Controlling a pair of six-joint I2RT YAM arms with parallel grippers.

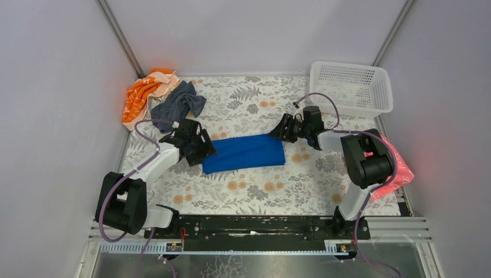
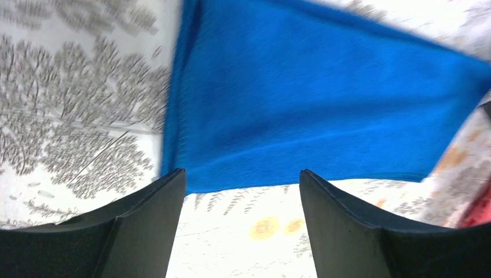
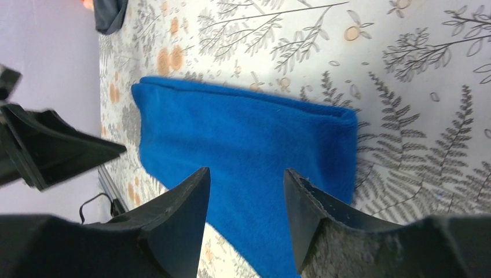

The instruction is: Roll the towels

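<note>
A blue towel [image 1: 243,152], folded into a long flat strip, lies across the middle of the patterned mat. My left gripper [image 1: 206,145] is over its left end, open; in the left wrist view its two fingers [image 2: 139,231] stand wide apart above the towel [image 2: 324,104] with nothing between them. My right gripper [image 1: 284,128] hovers at the towel's back right corner; in the right wrist view its fingers are apart above the cloth [image 3: 243,150], holding nothing.
An orange striped towel [image 1: 140,95] and a grey towel [image 1: 179,106] are piled at the back left. A white basket [image 1: 350,87] stands at the back right. A red cloth [image 1: 394,176] lies at the right edge. The front middle is clear.
</note>
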